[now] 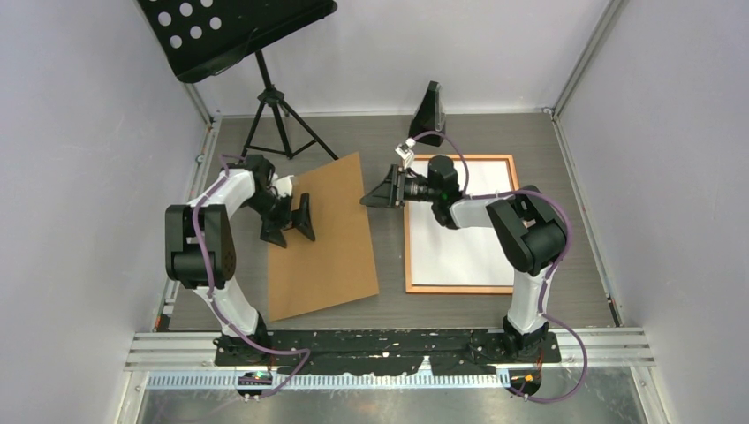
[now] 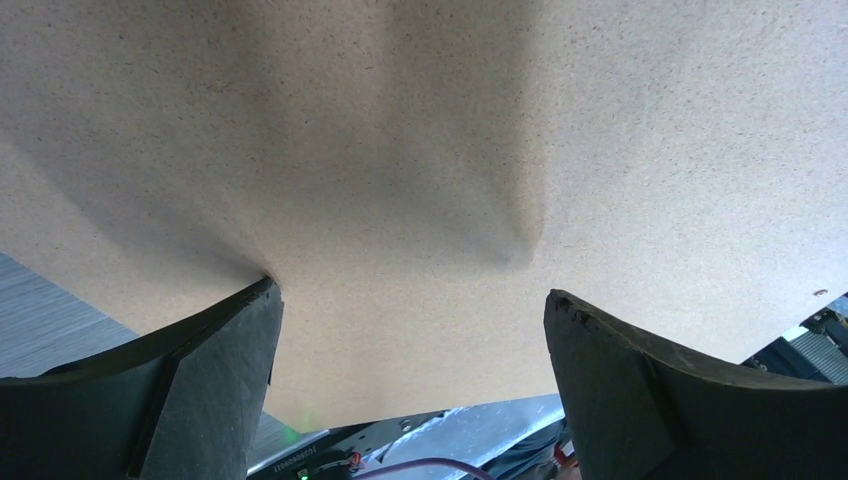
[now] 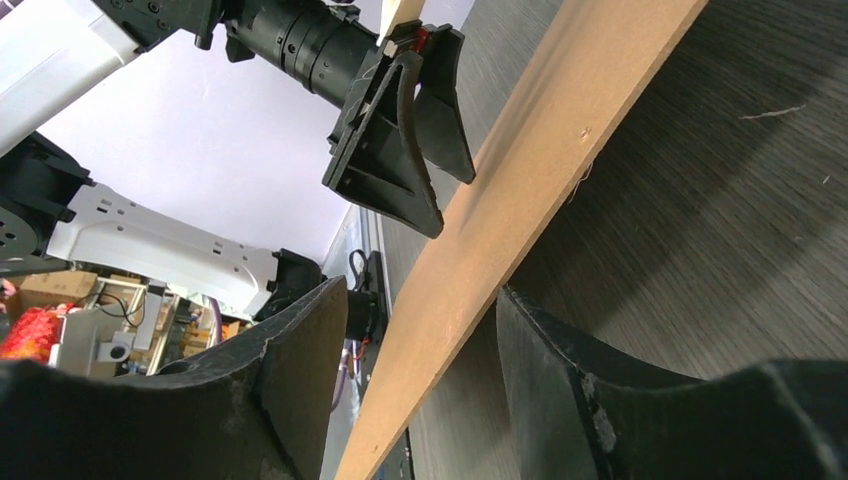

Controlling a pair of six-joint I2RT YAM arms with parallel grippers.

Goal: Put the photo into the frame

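A flat brown board lies slightly turned on the left half of the table; whether it is the photo or a backing cannot be told. The frame, orange wood around a white panel, lies to its right, partly covered by my right arm. My left gripper is open over the board's left part, its fingertips at or just above the surface. My right gripper is part open at the board's right edge. In the right wrist view, the board's edge runs between its fingers, not visibly clamped.
A black music stand stands behind at the left. A black wedge-shaped object rests near the back wall. Grey table shows in a narrow strip between board and frame.
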